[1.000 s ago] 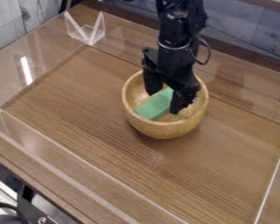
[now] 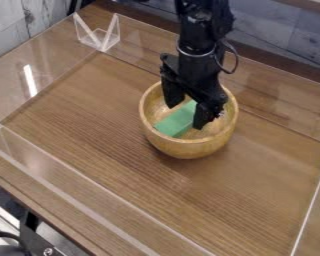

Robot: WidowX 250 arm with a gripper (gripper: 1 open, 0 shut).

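A round tan bowl (image 2: 190,149) stands on the wooden table, holding a green object (image 2: 176,121). My black gripper (image 2: 188,104) hangs over the bowl from the top of the view, its fingers spread open on either side, reaching down to the bowl's upper part. Whether the fingers touch the green object is hard to tell.
The wooden table (image 2: 83,160) is clear to the left, front and right. A clear V-shaped stand (image 2: 99,32) sits at the back left. A dark edge runs along the back, and dark items lie at the lower left corner.
The gripper has moved very slightly to the left; otherwise little differs.
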